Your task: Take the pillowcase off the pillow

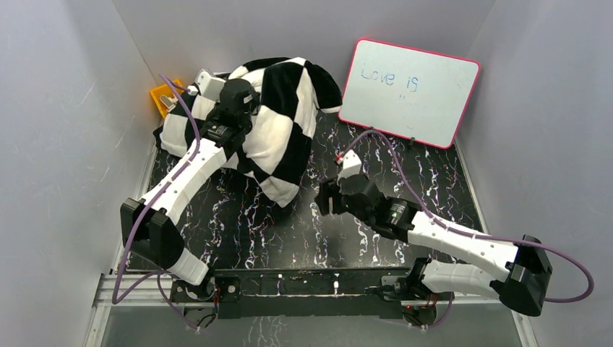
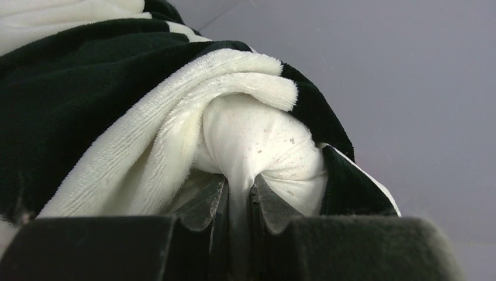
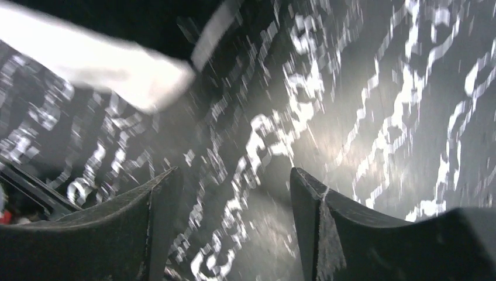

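Observation:
The black-and-white checkered pillowcase (image 1: 278, 119) hangs over most of the pillow at the back left in the top view. In the left wrist view the plain white pillow (image 2: 257, 132) bulges out of the fuzzy opening of the case, and my left gripper is shut on a pinched fold of it. That fold runs down between the fingers. My right gripper stands open, nothing between its fingers, over the bare table. A pale corner of the pillowcase (image 3: 146, 79) lies beyond it, apart from the fingers and blurred.
At the back right leans a whiteboard (image 1: 408, 90) with a pink frame and writing. A yellow bin (image 1: 160, 105) stands in the far left corner, partly behind the cloth. Grey walls close in the sides; the dark marbled table (image 1: 282, 238) is clear in front and at right.

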